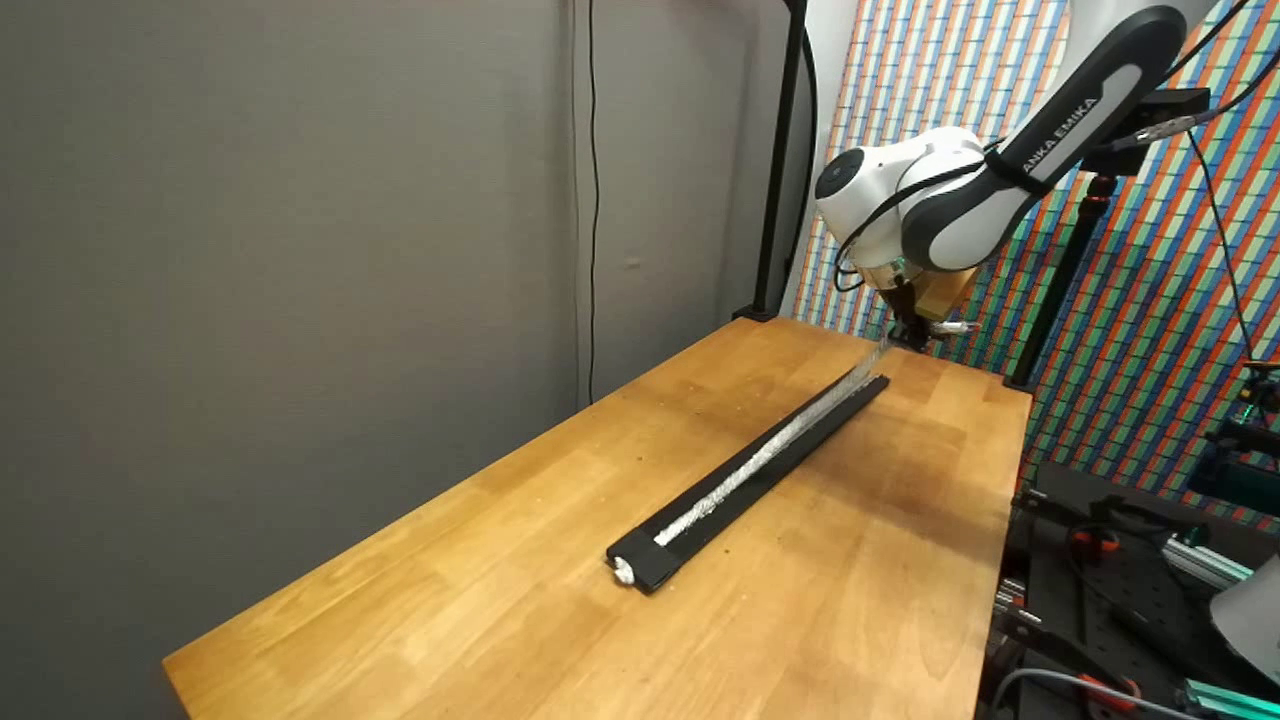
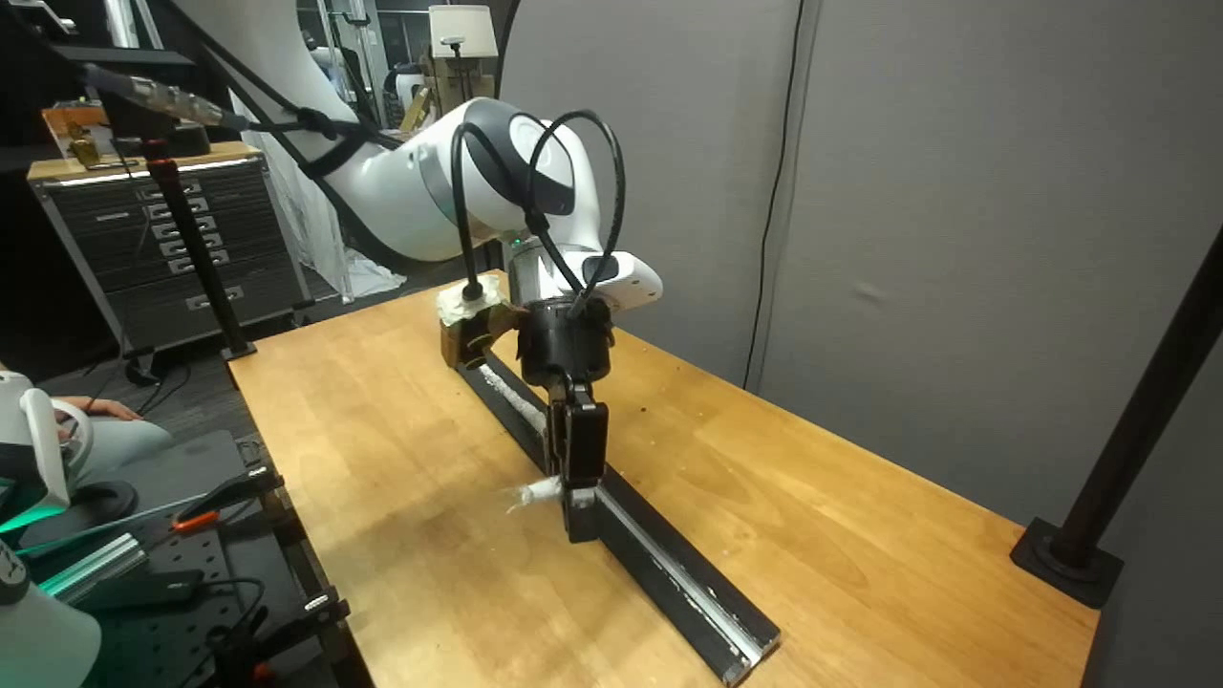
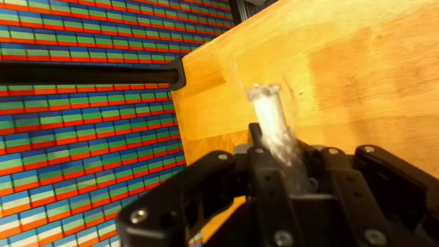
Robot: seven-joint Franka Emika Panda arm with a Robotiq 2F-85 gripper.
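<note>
A white rope (image 1: 750,466) runs along the groove of a long black channel (image 1: 648,558), its near end in exterior view 1 poking out past the crosspiece. Towards the channel's far end in exterior view 1, the rope slopes up to my gripper (image 1: 908,343). In exterior view 2, the gripper (image 2: 581,522) is shut on the rope near its frayed end (image 2: 536,492), which sticks out sideways. The near stretch of the channel (image 2: 651,594) shows an empty groove there. The wrist view has the wrapped rope end (image 3: 269,113) protruding past the dark fingers (image 3: 265,162), blurred.
The wooden table (image 1: 480,576) is clear on both sides of the channel. Black posts (image 1: 774,180) stand at its corners. A grey wall (image 1: 360,240) borders one long side, and equipment (image 1: 1116,600) crowds the other.
</note>
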